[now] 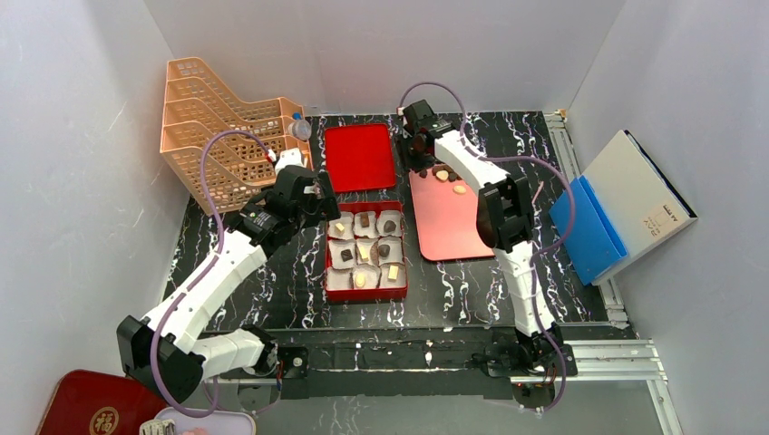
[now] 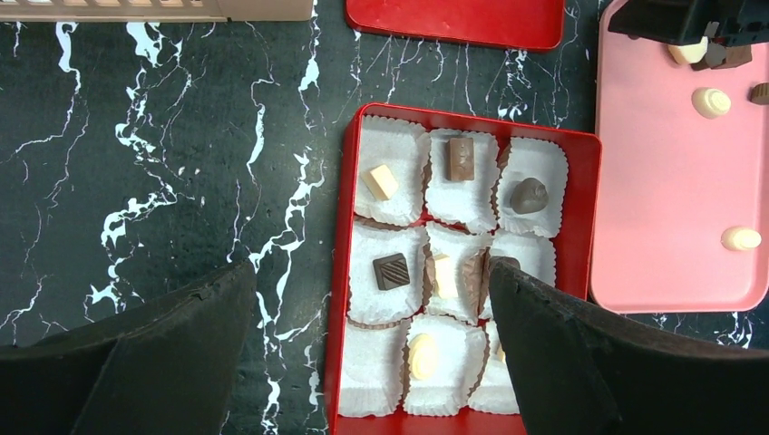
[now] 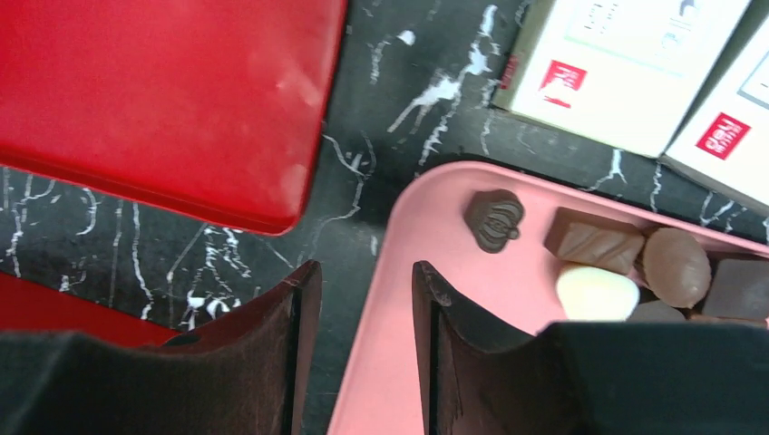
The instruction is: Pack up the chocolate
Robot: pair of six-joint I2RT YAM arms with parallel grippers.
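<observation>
A red box (image 2: 341,272) holds chocolates in white paper cups, several filled; the near-left cup (image 2: 367,367) is empty. Loose chocolates lie on the pink tray (image 2: 671,199), among them a dark piece (image 3: 492,220) at its corner and a white one (image 3: 596,294). My left gripper hangs open over the box's left side with nothing between its fingers. My right gripper is above the tray's back left corner, fingers part open and empty, left of that dark piece.
An empty red tray (image 1: 359,156) lies at the back, beside an orange rack (image 1: 209,145). Two white boxes (image 3: 626,63) stand behind the pink tray. Blue and white folders (image 1: 598,231) lean at the right.
</observation>
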